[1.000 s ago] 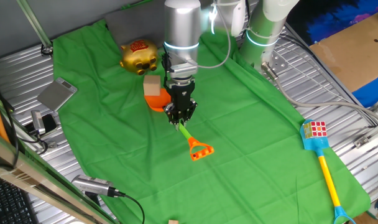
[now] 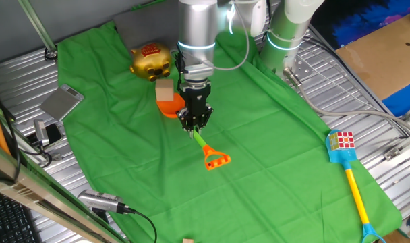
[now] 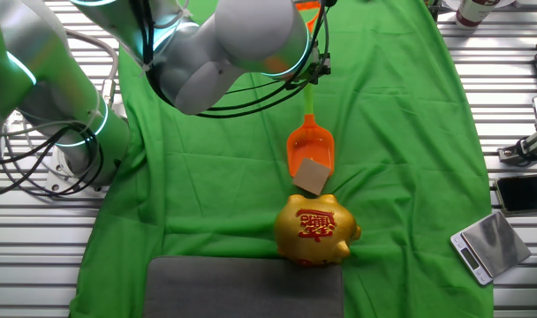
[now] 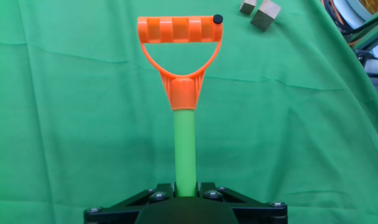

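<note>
A toy shovel has an orange scoop (image 3: 310, 141), a green shaft (image 4: 185, 146) and an orange D-shaped handle (image 4: 179, 30). My gripper is shut on the green shaft, one finger on either side of it. From there the handle points away from the golden piggy bank, as exterior view 1 shows. A wooden block (image 3: 313, 176) overlaps the scoop's front end, tilted in exterior view 2; whether it rests wholly inside cannot be told. Just beyond the block sits the golden piggy bank (image 3: 316, 230). The arm partly covers the scoop in exterior view 1.
At the right edge of the green cloth lies a blue and yellow shovel (image 2: 354, 191) with a puzzle cube (image 2: 341, 140) on its blade. A dark grey pad (image 3: 242, 287) borders the piggy bank. Open cloth stretches across the middle.
In exterior view 1 the shovel's handle and the block have shifted slightly upward in the picture, along with my gripper. My hold on the shaft looks the same.
</note>
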